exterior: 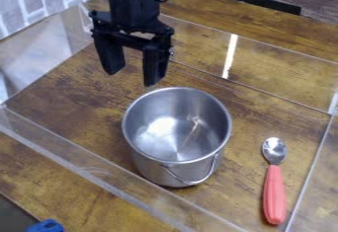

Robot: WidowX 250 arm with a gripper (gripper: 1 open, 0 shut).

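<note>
My black gripper (pixel 132 60) hangs over the wooden table at the upper middle, above and behind a steel pot (pixel 176 137), its two fingers apart with nothing between them. The pot has a thin wire handle at its front and looks empty apart from glints on its floor. A spoon with a pink handle (pixel 274 192) lies to the right of the pot, its metal bowl pointing away from me.
Clear plastic walls (pixel 66 145) edge the work area at left, front and right. A blue object (pixel 43 225) shows at the bottom left corner. The wood behind and right of the pot is mostly clear.
</note>
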